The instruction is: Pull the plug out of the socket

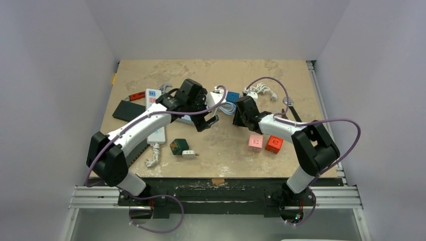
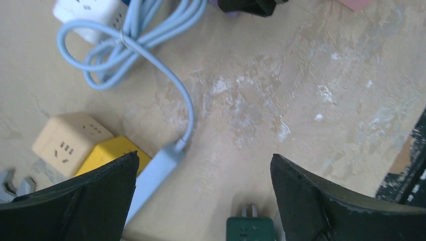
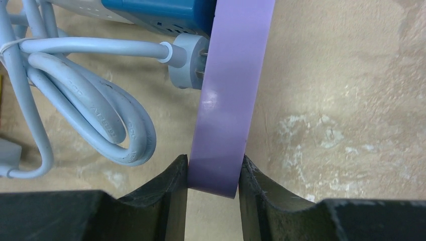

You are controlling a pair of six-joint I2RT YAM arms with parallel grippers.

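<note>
In the right wrist view my right gripper is shut on a long lavender block. Just left of the block is a round pale blue plug with metal prongs visible, on a coiled blue cable, beside a blue block. In the left wrist view my left gripper stands open over the table, nothing between its fingers. Below it are a pale blue socket strip, a yellow block and a dark green block.
A white power strip lies at the left. Pink and red cubes sit at the front right, a small white adapter at the front middle. The table's centre is fairly clear.
</note>
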